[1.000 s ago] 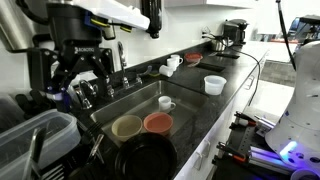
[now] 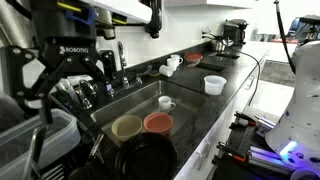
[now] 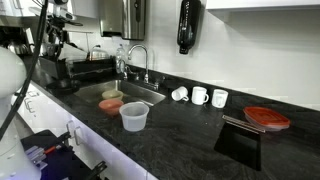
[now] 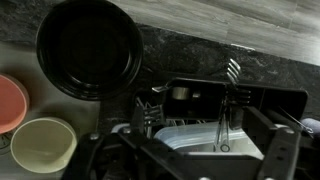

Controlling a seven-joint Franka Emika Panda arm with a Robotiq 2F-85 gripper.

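Note:
My gripper [image 2: 75,92] hangs over the dish rack side at the upper left of exterior view 1, open and with nothing between its fingers. In the wrist view the gripper spans a dark cutlery holder [image 4: 192,103]. A fork [image 4: 233,72] sticks up from that holder below the two fingers, and a second fork [image 4: 148,114] stands near the left finger. Neither fork appears gripped. A black pan or bowl [image 4: 89,48] lies to the upper left. Below it are a cream bowl [image 4: 43,145] and a pinkish-red bowl [image 4: 10,103].
A clear plastic bin [image 2: 58,140] stands below the gripper. The sink [image 2: 190,108] holds a white mug [image 2: 166,103]. A white tub [image 3: 134,116] sits on the counter, with white mugs [image 3: 199,96] and a red dish [image 3: 266,118] farther along. Much of the counter [image 3: 180,140] is bare.
Over the last second the gripper has moved a little sideways. It stays open. The dishes have not moved.

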